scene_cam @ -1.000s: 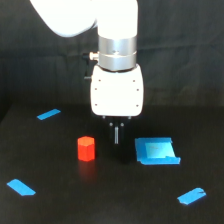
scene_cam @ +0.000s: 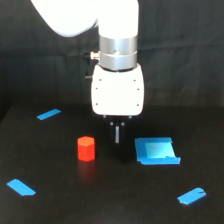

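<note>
A small red block (scene_cam: 86, 149) rests on the dark table, left of the middle. To the right, a bright blue square (scene_cam: 144, 153) with a paler inner area (scene_cam: 159, 150) lies on the table. Between the two in the camera view, my gripper (scene_cam: 117, 136) hangs pointing down from its white hand (scene_cam: 117, 92). Its fingers are dark and small against the black background, so how far apart they stand is unclear. The red block is apart from the gripper, on its left.
Blue strips lie on the table at the far left (scene_cam: 48, 114), near left (scene_cam: 21, 187) and near right (scene_cam: 191, 196). A dark curtain (scene_cam: 185, 60) closes off the back. The front middle of the table is clear.
</note>
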